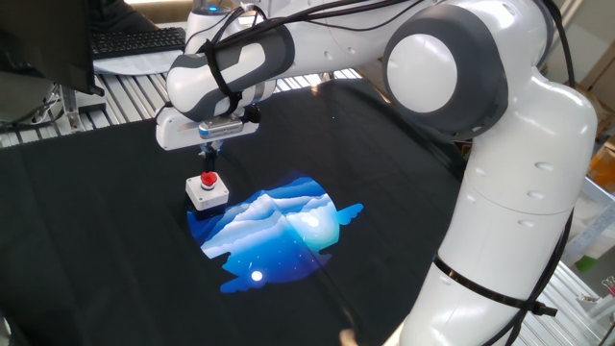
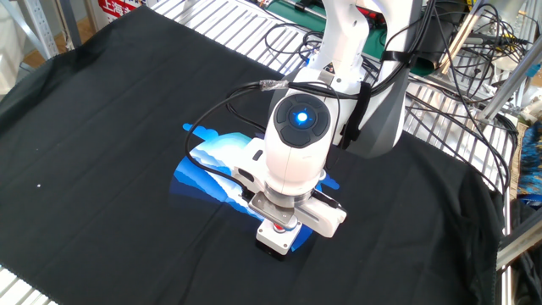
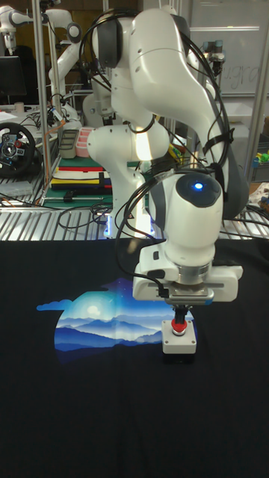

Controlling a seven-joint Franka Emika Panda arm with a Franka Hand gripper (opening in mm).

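A white box with a red push button (image 1: 209, 180) on top sits on the black cloth, at the edge of a blue mountain-picture mat (image 1: 279, 231). Directly above it, pointing down, is my gripper (image 3: 180, 320). Its dark fingers (image 3: 180, 312) stand close together and their tips appear to meet the red button; in exterior view 3 they overlap its top. Nothing shows between them. From above, in exterior view 2, the hand hides the fingers and most of the button, leaving the white box (image 2: 279, 238) partly visible.
The black cloth (image 2: 110, 135) is wide and bare around the mat and box. A slatted metal surface (image 3: 32, 227) borders it near the arm's base. Loose cables (image 2: 296, 38) lie beside the base, and a keyboard (image 1: 137, 42) is at the far left.
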